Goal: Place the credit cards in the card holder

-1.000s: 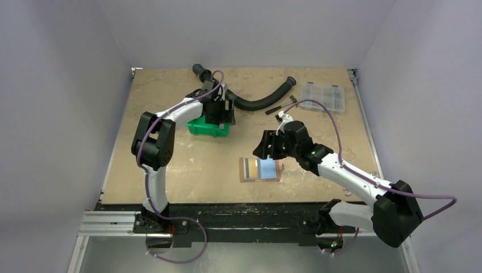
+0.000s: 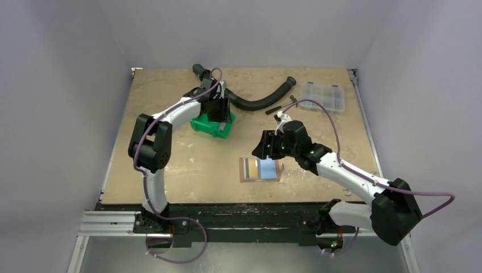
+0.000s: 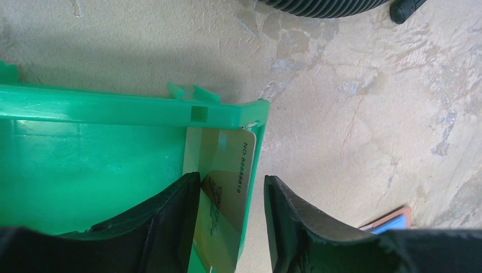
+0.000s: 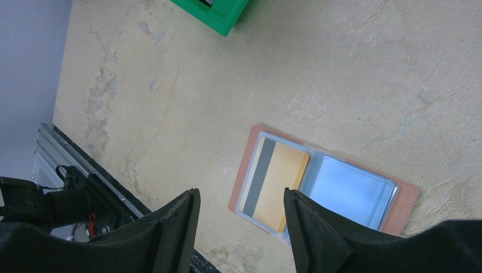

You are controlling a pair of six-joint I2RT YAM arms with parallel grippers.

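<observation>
A pale credit card (image 3: 233,165) leans against the end wall inside the green bin (image 3: 113,108). My left gripper straddles that wall, one finger on the card's inner side and the other outside the bin. Its fingers stand partly open, with a gap between the outer finger and the wall. In the right wrist view the card holder (image 4: 409,202) lies open on the table; a tan card with a dark stripe (image 4: 273,176) shows in its left half, the right half is blue. Over its far edge my right gripper is open and empty.
Behind the bin runs a black corrugated hose (image 2: 256,104), with a hammer (image 2: 281,106) near its right end. A clear divided box (image 2: 323,96) stands at the back right. Between bin and holder the table is clear.
The left gripper's fingers have drawn closer together and come slightly leftward. The green bin has turned a little, its right end shifting. The right arm stays practically still.
</observation>
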